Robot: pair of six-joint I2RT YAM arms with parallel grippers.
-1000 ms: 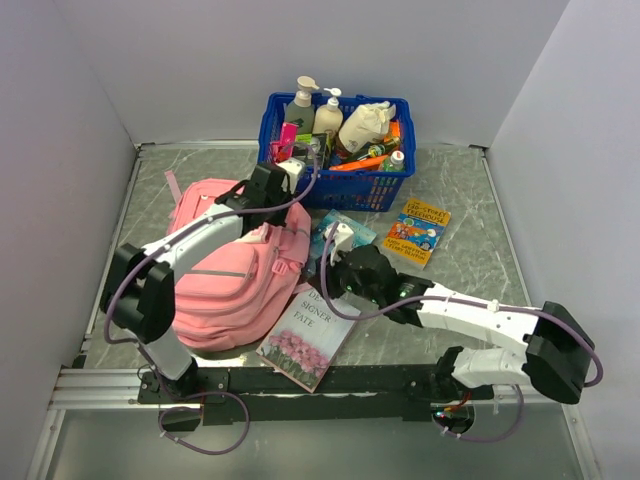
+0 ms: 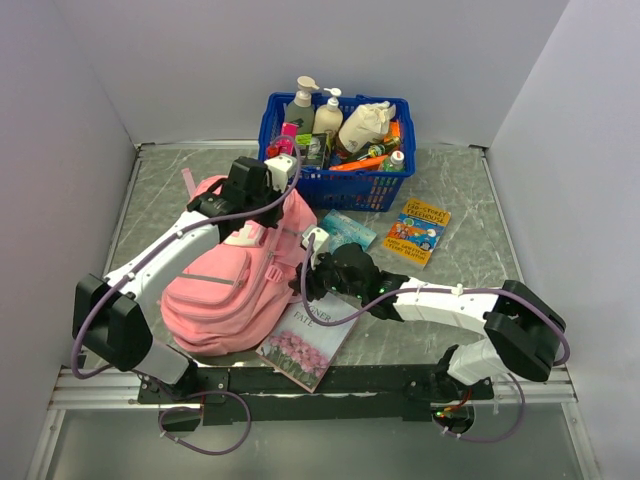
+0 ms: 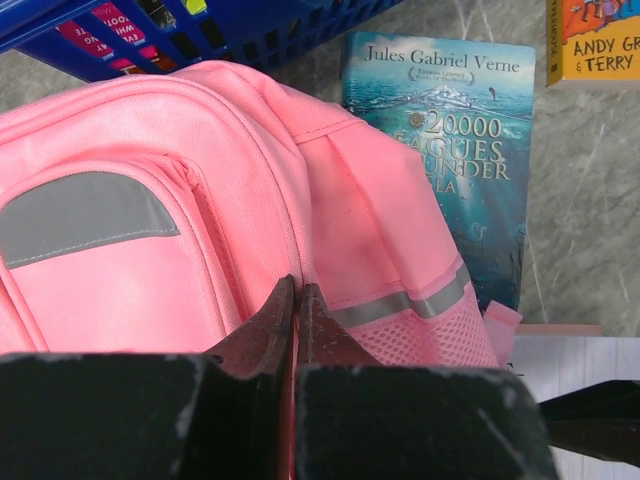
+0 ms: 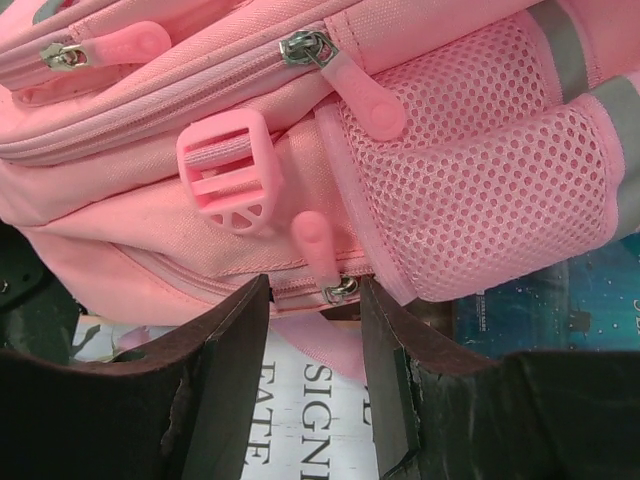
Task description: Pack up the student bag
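Observation:
The pink backpack (image 2: 215,295) lies on its back at the left of the table. My left gripper is shut on the backpack's fabric near its top seam. At the bag's side, my right gripper is part open, with a pink zipper pull (image 4: 318,245) between or just beyond its fingertips. A pink buckle (image 4: 228,172) and mesh pocket sit nearby. The Designer Fate book (image 2: 305,350) lies partly beside the bag, the blue Verne book (image 3: 470,170) behind it, and the orange Treehouse book (image 2: 416,232) to the right.
A blue basket (image 2: 365,190) full of bottles and supplies stands at the back. Grey walls enclose the table. Bare tabletop (image 2: 460,280) shows at the right.
My left gripper has moved left, drawing the bag's top with it. My right gripper has moved left to the backpack's side.

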